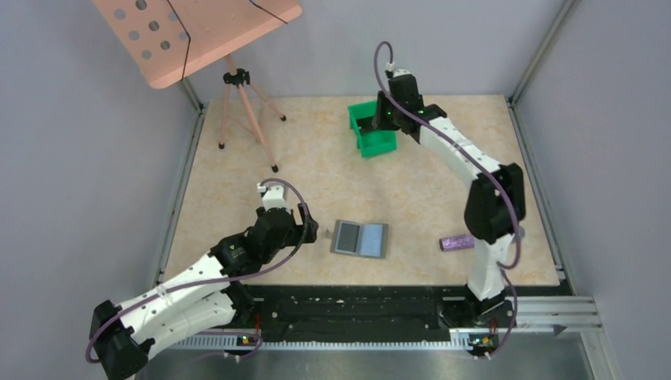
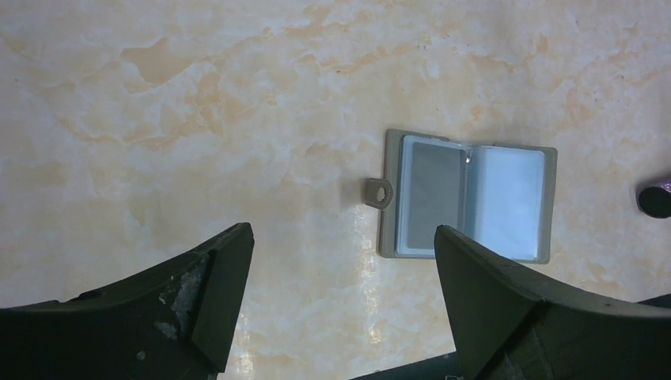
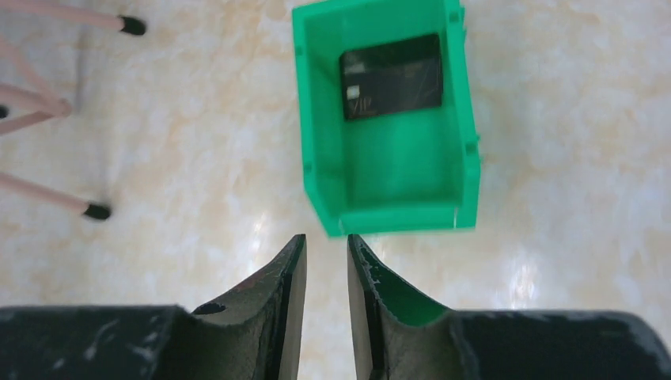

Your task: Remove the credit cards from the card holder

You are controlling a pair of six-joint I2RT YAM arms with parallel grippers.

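Note:
The grey card holder [image 1: 359, 239] lies spread flat near the table's front, with a tab on its left side. In the left wrist view, clear sleeves [image 2: 431, 198] cover both halves of it, and no card shows in them. Left of the holder, my left gripper stands open and empty above the table. At the back, a dark card [image 3: 393, 77] with a small light patch lies on the floor of a green box. My right gripper is up over the box's near side, its fingers slightly apart with nothing between them.
The green box [image 3: 396, 218] stands at the back middle, its top uncovered. A purple microphone [image 1: 456, 242] lies at the right, partly behind my right arm. A pink tripod stand [image 1: 255, 131] takes up the back left. Bare table lies between holder and box.

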